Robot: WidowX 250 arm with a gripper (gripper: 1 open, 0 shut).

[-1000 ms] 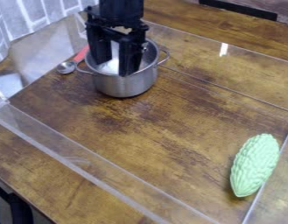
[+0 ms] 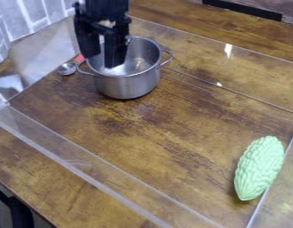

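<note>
My dark gripper [image 2: 103,48] hangs over a steel pot [image 2: 127,84] with two side handles at the upper middle, its lower end at the pot's left rim or just inside it. Whether it is open or shut, or holds anything, I cannot tell. A pale green, ridged oval object [image 2: 258,167] lies at the lower right of the table.
A spoon-like item [image 2: 67,69], silver with red behind it, lies left of the pot. Clear low walls run along the wooden table's [image 2: 136,160] left and right. The middle and front are otherwise bare.
My gripper has moved left and somewhat up over the pot. The pot and green object look unmoved.
</note>
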